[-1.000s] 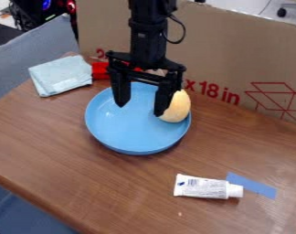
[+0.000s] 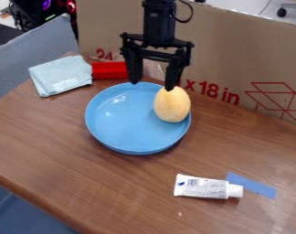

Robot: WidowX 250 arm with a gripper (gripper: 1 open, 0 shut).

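The black gripper (image 2: 153, 75) hangs above the back of a blue plate (image 2: 126, 123), its two fingers spread apart with nothing visible between them. A pale yellow egg-shaped object (image 2: 173, 106) rests on the right side of the plate, below and near the gripper's right finger. A red object (image 2: 109, 69) lies behind the plate, partly hidden.
A folded light-blue cloth (image 2: 60, 75) lies at the back left. A white tube (image 2: 206, 187) lies at the front right beside blue tape (image 2: 252, 184). A cardboard box (image 2: 242, 64) walls the back. The front left of the table is clear.
The gripper has moved up and back, away from the middle of the plate, uncovering more of the yellow object. The objects on the table have not visibly moved.
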